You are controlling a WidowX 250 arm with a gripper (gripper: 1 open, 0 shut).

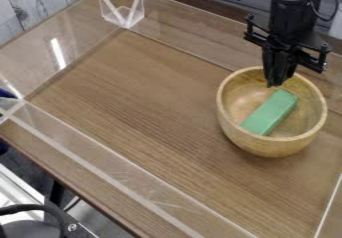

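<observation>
My gripper (278, 80) hangs from the top right over the back of a round tan bowl (235, 123). It looks shut, and I see nothing held in it. Inside the bowl a teal rectangular block (273, 113) lies at a slant, in front of and below the fingers. Whether the fingertips touch the bowl is hard to tell.
A bare wooden table (120, 102) fills most of the view, clear on the left and centre. A clear plastic piece (122, 12) stands at the back left. A black cable and fitting lie at the bottom left corner.
</observation>
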